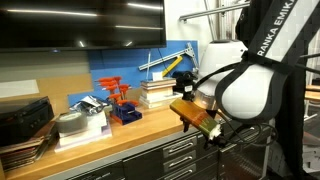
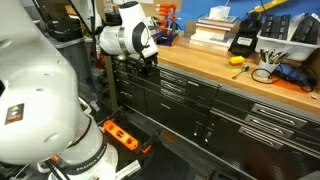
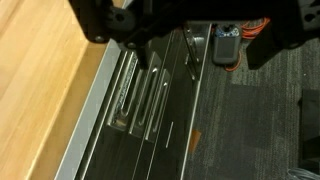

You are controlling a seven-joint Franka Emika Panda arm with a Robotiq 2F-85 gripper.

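Observation:
In the wrist view my gripper points down with its dark fingers wide apart and nothing between them. Below and to the left are drawer fronts with long metal handles, beside the wooden counter edge. Exterior view 1 has the gripper in front of the dark drawers, near the counter's front edge; its fingertips are hard to make out there. From exterior view 2, the arm's white wrist is at the far left end of the drawer row.
On the counter stand a book stack, a blue stand of red-handled hex keys and a paper pile with a grey object. A yellow-black tool and a white bin lie farther along. A black device with orange cable rests on the floor.

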